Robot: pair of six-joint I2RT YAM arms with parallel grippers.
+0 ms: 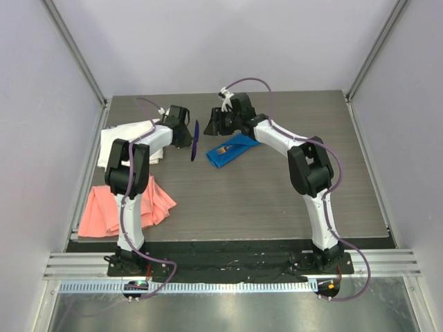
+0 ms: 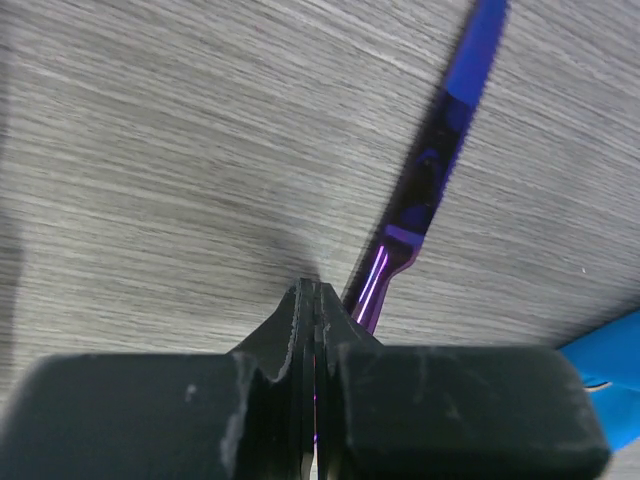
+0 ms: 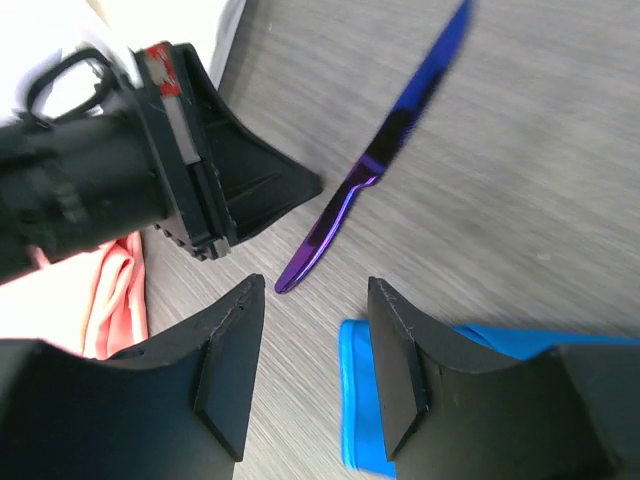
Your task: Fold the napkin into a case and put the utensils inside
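A dark purple knife (image 1: pixel 194 141) lies bare on the table, pointing away from the front edge. Just left of it my left gripper (image 1: pixel 184 142) is shut, with nothing seen between its fingers; in the left wrist view the knife (image 2: pixel 425 180) runs off beyond the fingertips. To the knife's right hovers my right gripper (image 1: pixel 212 131), its fingers (image 3: pixel 232 365) apart and empty in the right wrist view. The blue napkin (image 1: pixel 239 149) is folded into a long slanted case, and a wooden-coloured utensil (image 1: pixel 223 149) shows at its lower left end.
A white folded cloth (image 1: pixel 114 144) lies at the left, partly under the left arm. Nearer the front is a salmon cloth (image 1: pixel 100 211). The table's middle front and right side are clear.
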